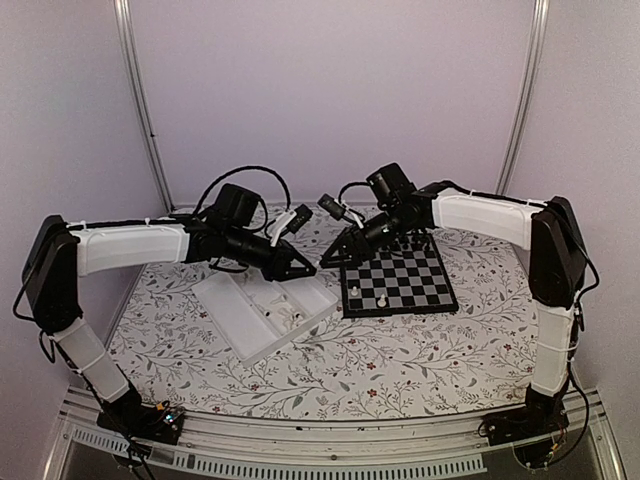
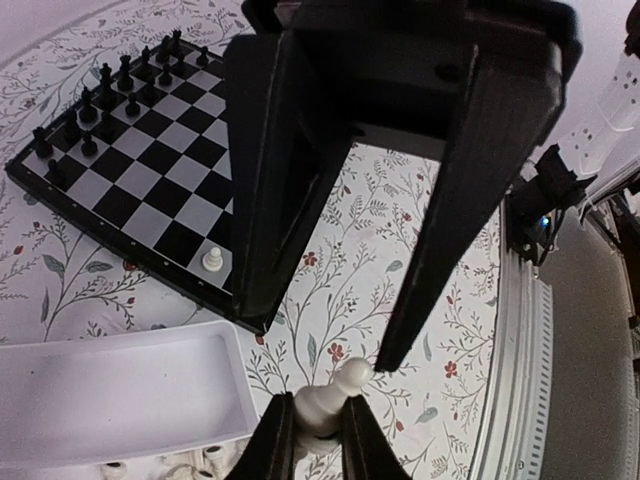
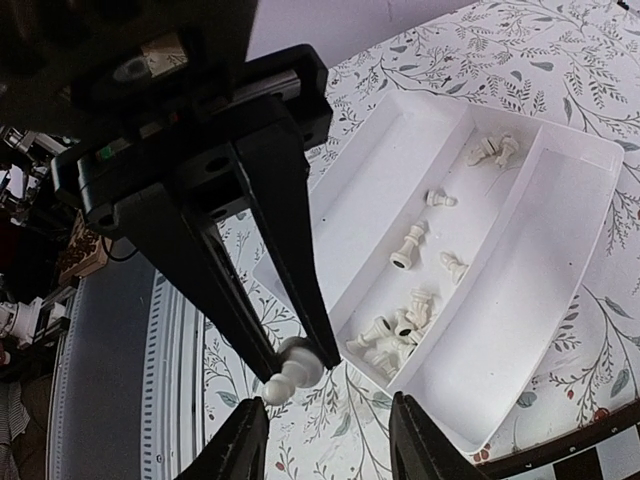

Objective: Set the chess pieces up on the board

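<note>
A white chess piece (image 2: pixel 322 408) is held in the fingers of my left gripper (image 1: pixel 295 270), above the white tray (image 1: pixel 220 310) beside the board. My right gripper (image 1: pixel 337 260) faces it from the board side, fingers parted and close to the piece's top, as both wrist views show. The chessboard (image 1: pixel 400 285) has black pieces (image 2: pixel 88 110) along its far side and white pieces (image 1: pixel 382 300) near its near edge. More white pieces (image 3: pixel 408 245) lie in the tray's middle compartment.
The table (image 1: pixel 400 370) is clear in front of the board and tray. Walls stand at the back and both sides.
</note>
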